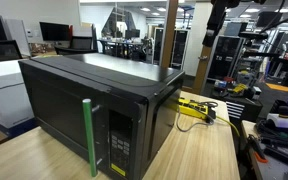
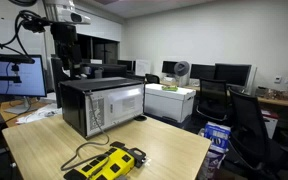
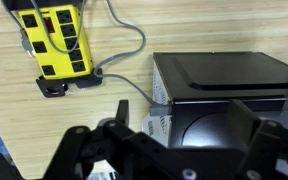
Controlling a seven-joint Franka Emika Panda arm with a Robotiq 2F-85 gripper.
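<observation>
A black microwave [image 1: 64, 105] stands on a wooden table, its door fitted with a green vertical handle [image 1: 89, 138] beside the keypad [image 1: 121, 142]. Exterior view 2 shows the microwave's pale vented side [image 2: 119, 104] and a cord running off it. From above, the microwave's dark top [image 3: 224, 75] fills the right of the wrist view. My gripper hangs above the microwave's edge, its two black fingers [image 3: 242, 120] spread apart with nothing visible between them. In exterior view 1 the gripper [image 1: 207, 44] is up at the right, clear of the microwave.
A yellow power strip [image 3: 60, 42] lies on the table beside the microwave, with a grey cable [image 3: 134, 45] looping across the wood. A yellow power strip and its cable lie on the table [image 2: 169, 145] along the microwave's vented side. Office chairs [image 2: 249, 120] stand beyond the table.
</observation>
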